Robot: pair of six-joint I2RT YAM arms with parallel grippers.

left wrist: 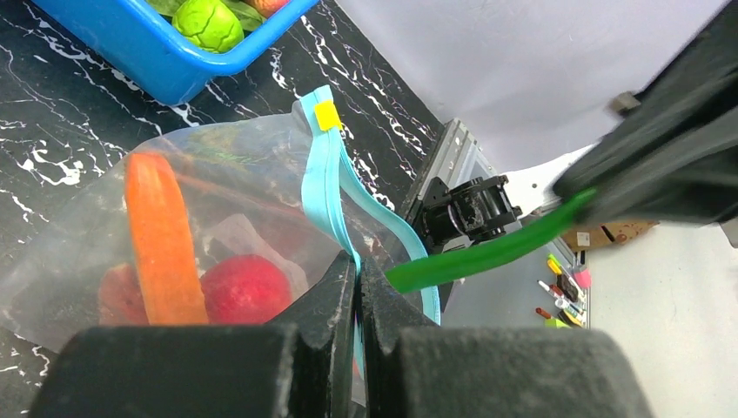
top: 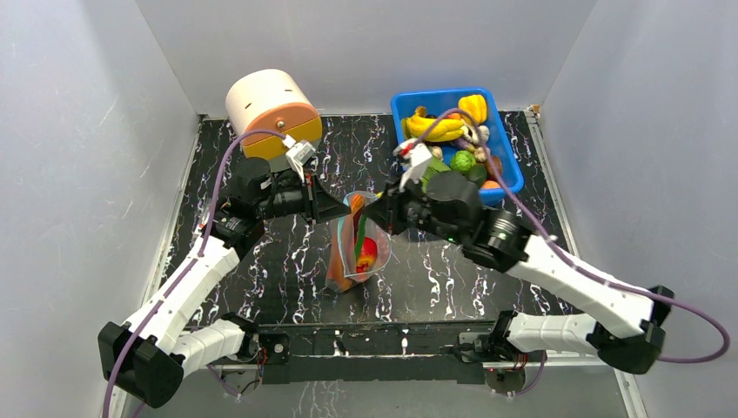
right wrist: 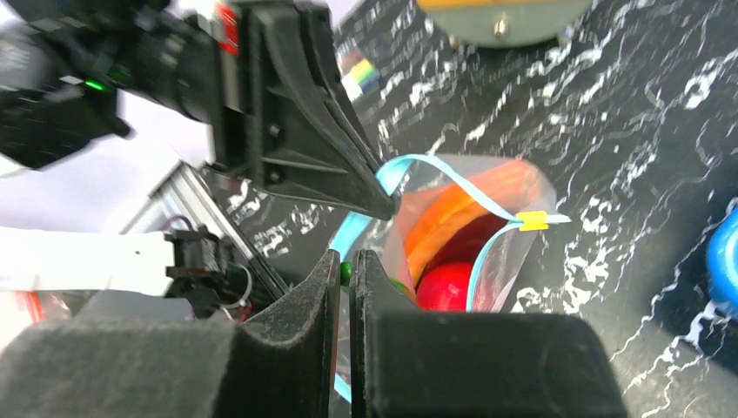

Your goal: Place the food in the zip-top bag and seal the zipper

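The clear zip bag stands mid-table with its blue-rimmed mouth open; a yellow slider sits at one end of the zipper. Through its film show an orange carrot-like piece and a round red item. My left gripper is shut on the bag's rim. Over the mouth, my right gripper is shut on one end of a long green vegetable. That vegetable's other end dips into the bag mouth. In the right wrist view the right fingers hide most of it.
A blue bin of fruit and vegetables, with bananas, stands at the back right. At the back left is a rounded box with a yellow drawer. Bare marbled table lies right of the bag.
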